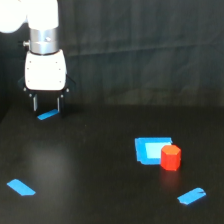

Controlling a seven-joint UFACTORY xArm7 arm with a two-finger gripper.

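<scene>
At the left rear, my white gripper (pixel 47 103) points down with its two fingers spread apart. A blue bar (pixel 48 114) lies just below the gap between them; nothing appears to be held. A red block (pixel 171 157) with an angular outline stands to the right, by the corner of a blue square piece (pixel 144 143) with a white centre (pixel 152 150). The red block covers part of that square. Whether they touch is hard to tell.
A second blue bar (pixel 20 187) lies at the front left, and another blue bar (pixel 191 196) at the front right. The dark table (pixel 95 175) is clear through the middle. A black curtain (pixel 140 55) hangs behind.
</scene>
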